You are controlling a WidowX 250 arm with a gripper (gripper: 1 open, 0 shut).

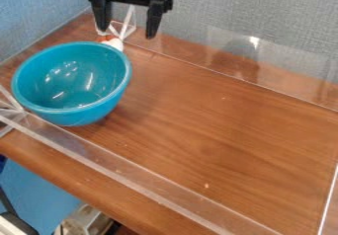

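My black gripper (pixel 128 25) hangs at the top of the view, above and behind a large teal bowl (pixel 73 84). It is open, its two fingers apart with nothing held between them. The bowl rests upright on the wooden table (pixel 218 140) at the left. Just behind the bowl's far rim is a small white-and-orange object (pixel 114 42), too small to make out clearly.
Clear plastic barriers run along the table's back and front edges, with clear plastic brackets at the left. The middle and right of the table are bare. Below the front edge are a blue surface and some hardware.
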